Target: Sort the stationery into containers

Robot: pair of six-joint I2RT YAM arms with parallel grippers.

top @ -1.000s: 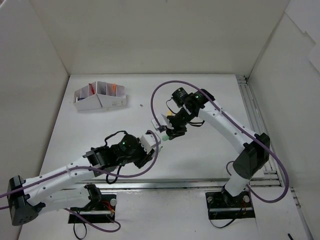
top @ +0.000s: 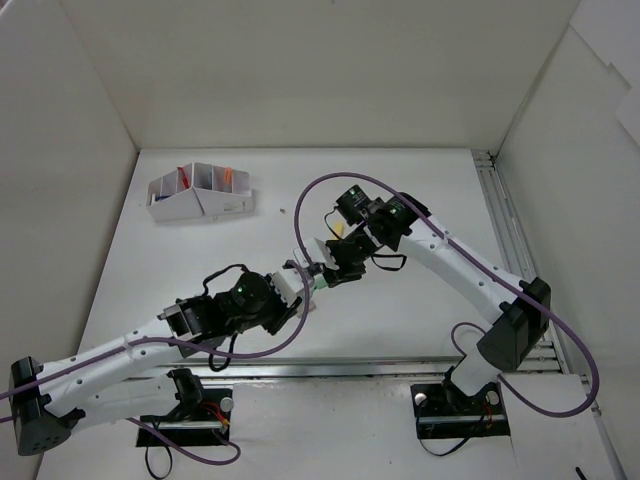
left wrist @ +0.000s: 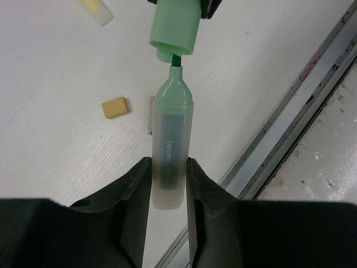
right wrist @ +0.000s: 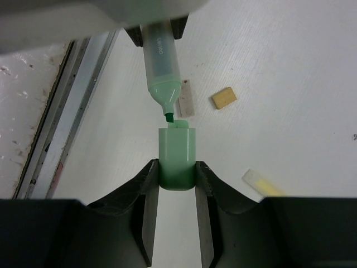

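Observation:
In the left wrist view a green highlighter point(left wrist: 170, 139) with a clear-ended body stands between the fingers of my left gripper, which is shut on it. Its bare dark tip points at a pale green cap point(left wrist: 175, 28). That cap is gripped by my right gripper, seen in the right wrist view with its open end facing the tip. Tip and cap mouth almost line up; whether the tip has entered cannot be told for sure. From above, both grippers meet near the table's middle, and the arms partly hide the pen.
A white compartment box point(top: 200, 192) holding a few red and orange items stands at the back left. On the table lie a tan block point(left wrist: 115, 108), a pale flat piece point(right wrist: 186, 99) and a yellow-and-clear item point(right wrist: 263, 183). A metal rail point(top: 300, 368) borders the front.
My right gripper has come down and left with the cap, closing the gap to the left gripper. The left arm has shifted only slightly.

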